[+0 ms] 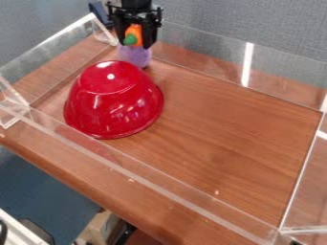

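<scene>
My black gripper [134,29] is at the top of the view, holding an orange carrot [133,34] with a green top, just above a purple object [136,55] at the back left of the wooden tray floor. Whether its fingers are fully closed is hard to see. A large red upturned bowl [113,100] lies in front of the purple object.
Clear plastic walls [248,63] surround the wooden surface. The right and front parts of the floor [224,148] are bare. A grey wall stands behind.
</scene>
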